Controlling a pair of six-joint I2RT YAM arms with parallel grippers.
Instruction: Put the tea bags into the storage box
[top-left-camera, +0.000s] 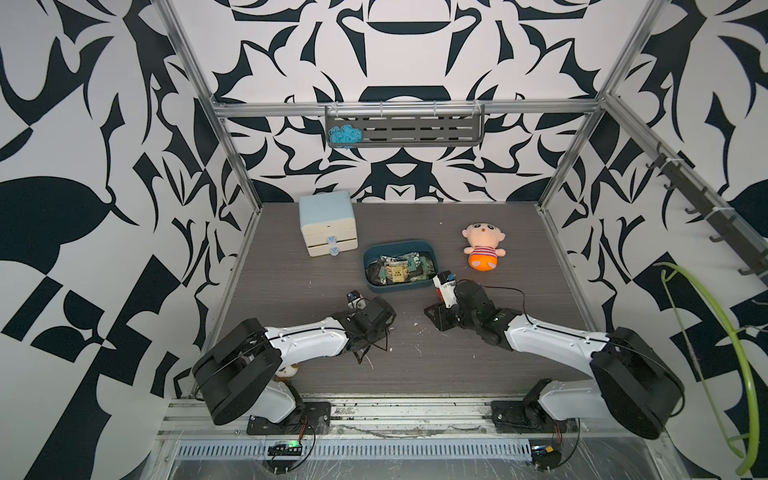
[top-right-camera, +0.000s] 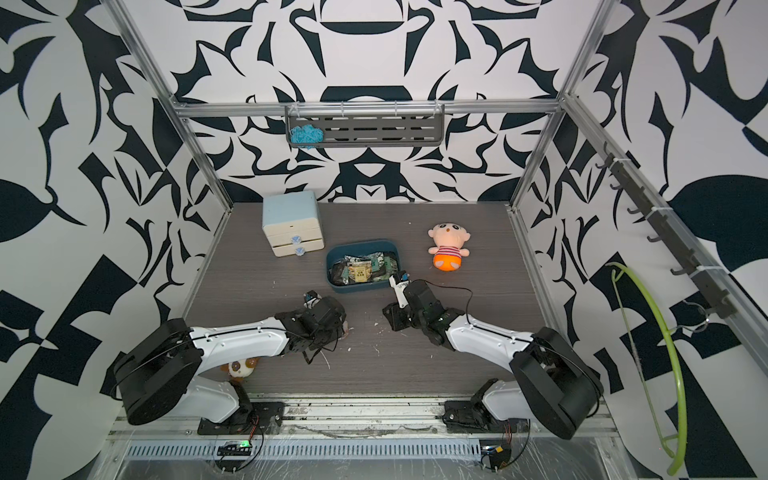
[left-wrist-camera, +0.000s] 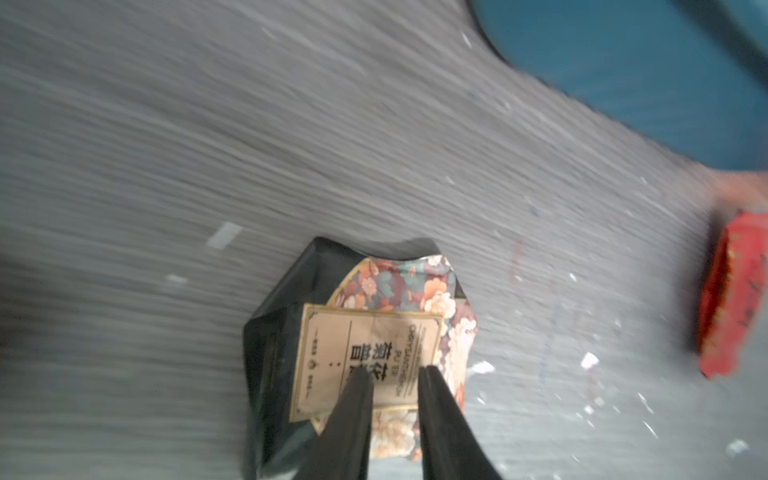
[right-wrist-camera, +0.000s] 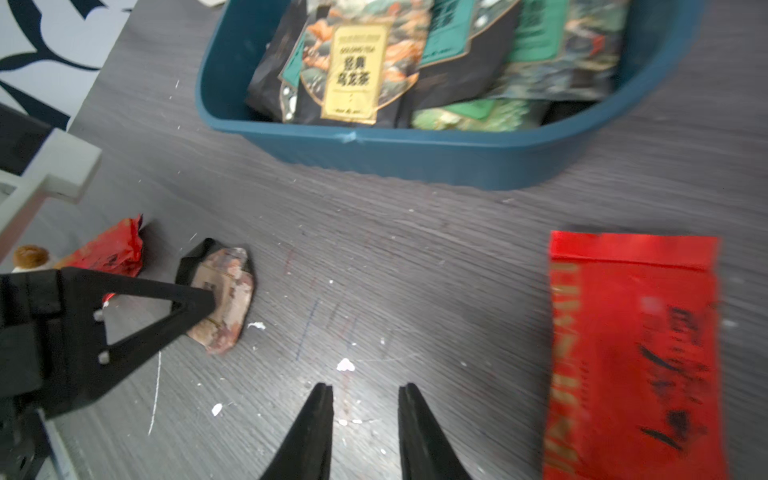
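Note:
The blue storage box stands mid-table with several tea bags inside. On the table a dark floral tea bag with a cream label lies under my left gripper; its fingers are apart and overlap the label in view, contact unclear. A red tea bag lies to the right of my right gripper, which is open with bare table between its fingertips. Another red tea bag lies beyond the left gripper, partly hidden.
A small drawer cabinet stands behind the box to the left, and a plush doll sits at right. Both grippers are close together in front of the box. The left gripper's fingers reach into the right wrist view.

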